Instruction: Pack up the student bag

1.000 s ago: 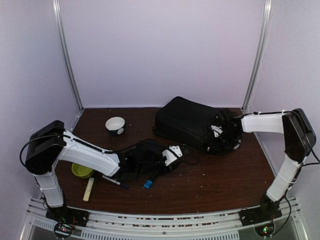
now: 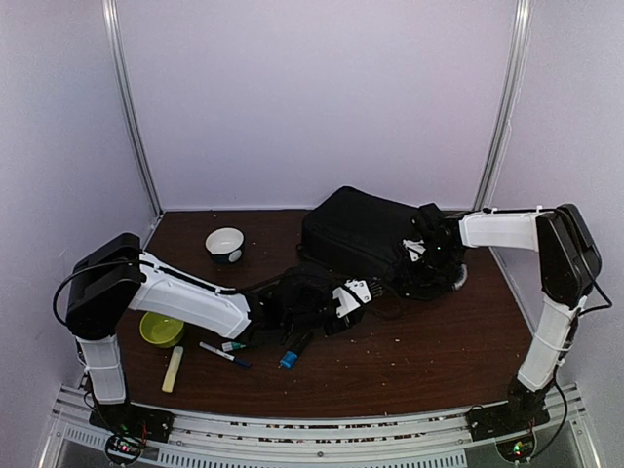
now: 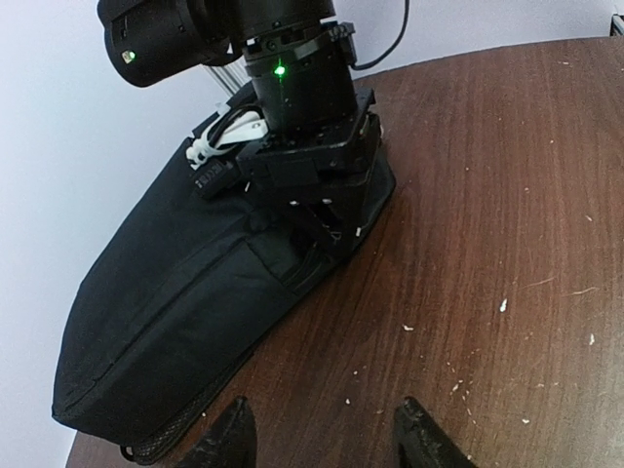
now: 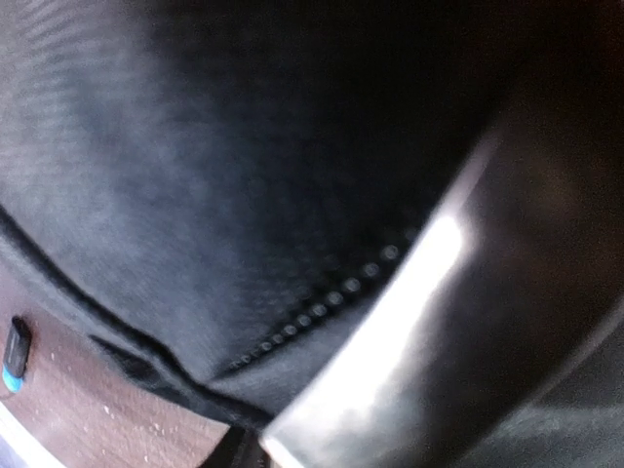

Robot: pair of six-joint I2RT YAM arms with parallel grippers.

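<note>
A black zippered bag (image 2: 356, 234) lies along the back right of the table. My right gripper (image 2: 414, 255) is down at the bag's right part; its wrist view is filled by dark fabric, a zip and a blurred shiny part. My left gripper hovers over bare wood in front of the bag, fingers apart with nothing between them. At the front left lie a yellow-green bowl (image 2: 162, 330), a pale yellow stick (image 2: 172, 370), a white pen (image 2: 219, 353), a teal item (image 2: 232, 345) and a black-and-blue object (image 2: 289, 359).
A white-and-black bowl (image 2: 224, 244) stands at the back left. The front right of the table (image 2: 429, 361) is clear. Walls enclose the back and sides.
The left arm has moved right from a second ago. The right arm shifted left, staying at the bag.
</note>
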